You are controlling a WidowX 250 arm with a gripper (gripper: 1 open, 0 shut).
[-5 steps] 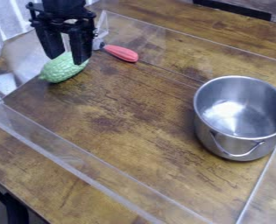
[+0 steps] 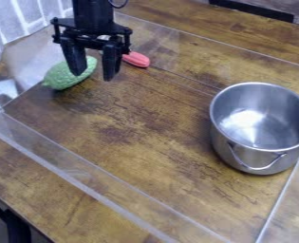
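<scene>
My black gripper (image 2: 91, 59) hangs at the upper left, its two fingers spread apart and open, over a light green oblong object (image 2: 65, 76) lying on the wooden table. Just to the right of the gripper lies a small pink object (image 2: 137, 60), partly behind the right finger. A large steel pot (image 2: 258, 131) stands at the right.
The middle and front of the wooden table (image 2: 139, 161) are clear. Clear plastic edging runs along the left and front, and a crumpled translucent sheet is at the back left.
My gripper has moved to the right and slightly down, toward the pink object. The objects on the table look unmoved.
</scene>
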